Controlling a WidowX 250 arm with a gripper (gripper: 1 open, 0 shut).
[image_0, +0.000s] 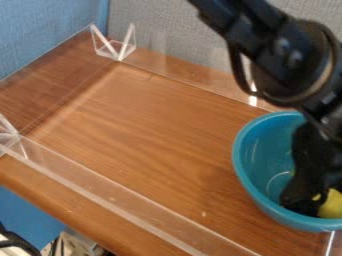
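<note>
A teal bowl (247, 165) stands at the right of the wooden table. My black gripper (313, 195) reaches down into it from the top right, over a yellow banana (330, 206), which is mostly hidden behind it. The fingers are dark and partly out of sight, so I cannot tell whether they are open or around the banana.
Clear plastic rails edge the table, with corner braces (114, 45) at the back left and at the left front. The middle and left of the tabletop are bare. A grey wall stands behind.
</note>
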